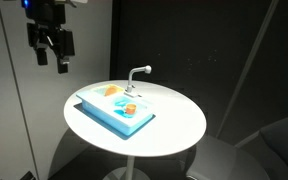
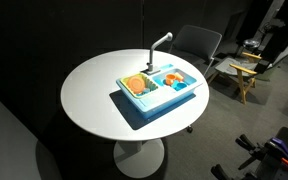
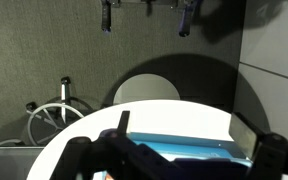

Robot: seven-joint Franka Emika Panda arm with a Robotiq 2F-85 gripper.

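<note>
A blue and white toy sink [image 2: 162, 108] stands on the round white table [image 2: 89, 90]. Its grey-white faucet [image 2: 160, 47] rises at the back. An orange round item [image 2: 137, 84] rests in the yellow rack section at one end. Small orange items [image 2: 173, 78] and something blue lie in the basin. High to the left of the table, in exterior view 1, my gripper [image 1: 52, 66] hangs open, well apart from the sink. The wrist view shows its fingers [image 3: 256, 140] spread with nothing between them; only the sink's blue edge [image 3: 184, 142] appears there.
The table's surface around the sink is bare. A grey chair [image 2: 196, 43] stands behind the table, and a wooden-armed chair [image 2: 241, 72] is farther right. A dark wall and floor surround the table.
</note>
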